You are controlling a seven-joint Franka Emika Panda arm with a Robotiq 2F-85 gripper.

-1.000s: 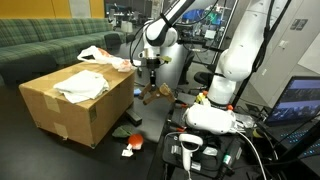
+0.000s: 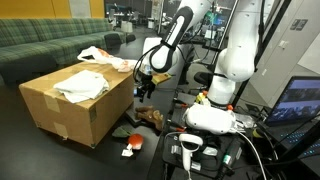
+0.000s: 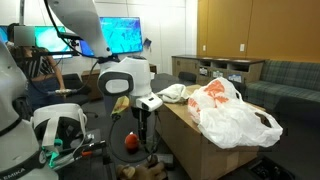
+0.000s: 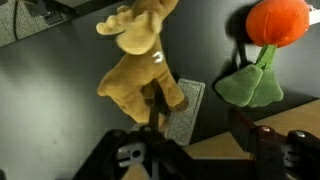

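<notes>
A brown plush animal [image 4: 135, 60] lies on the dark tabletop, its feet by a small grey rectangular piece [image 4: 185, 110] in the wrist view. My gripper hangs over the table with its two fingers apart and no object between them. From the side, the gripper [image 2: 141, 92] is above the plush [image 2: 150, 115], with a gap below the fingertips. A round red-orange toy [image 4: 278, 20] with green leaves [image 4: 250, 86] rests to one side of the plush; in exterior view 1 the red toy [image 2: 134, 141] is nearer the camera.
A cardboard box [image 2: 100, 117] with white cloth [image 2: 82, 85] on top stands close beside the gripper. Its edge [image 4: 285, 135] fills the wrist view's lower right. White plastic bags [image 3: 235, 118] lie on the box too. Open dark table surrounds the plush.
The plush hung in the air at my gripper about a second ago; now it is lower, on the table and apart from the fingers. The arm has come down and toward the box.
</notes>
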